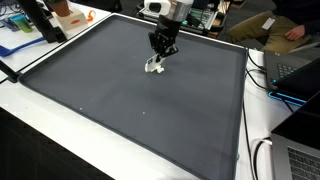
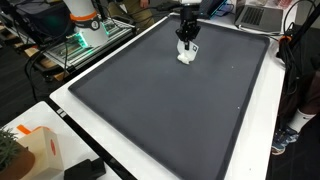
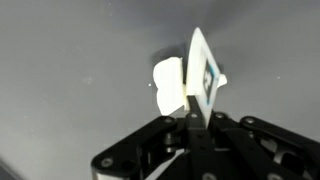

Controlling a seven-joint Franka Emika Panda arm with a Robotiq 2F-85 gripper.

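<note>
My gripper (image 1: 158, 52) is low over the far part of the dark grey board (image 1: 120, 100), shut on a small white piece that looks like paper or thin card. In the wrist view, a pointed white strip (image 3: 199, 62) with a blue and dark mark rises from between the fingers. Beside it a wider white part (image 3: 168, 84) lies close to the board. From the other side, the white piece (image 2: 185, 55) hangs beneath the fingers, its lower end at or near the surface. Whether it touches cannot be told.
Most of the board in front of the gripper is bare. Laptops (image 1: 300, 150) stand along the right edge in exterior view 1. A potted plant (image 2: 15, 155) sits at the near left corner in exterior view 2.
</note>
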